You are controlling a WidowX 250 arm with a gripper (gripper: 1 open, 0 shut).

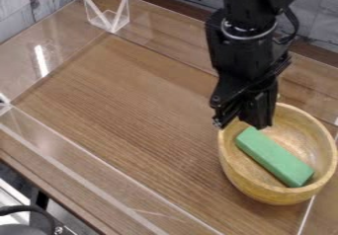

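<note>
My gripper (248, 113) hangs over the left rim of a round light-wood bowl (235, 172), its black fingers pointing down and shut, with nothing visible between them. Inside the bowl lies a green rectangular block (274, 156), tilted along a diagonal. The bowl sits at the right of the wooden table, and its back part is partly hidden behind the gripper.
The wooden table (119, 120) is largely clear at the middle and left. A clear plastic object (109, 14) stands at the back left. Walls border the table at the back, and black cables show at the bottom left corner.
</note>
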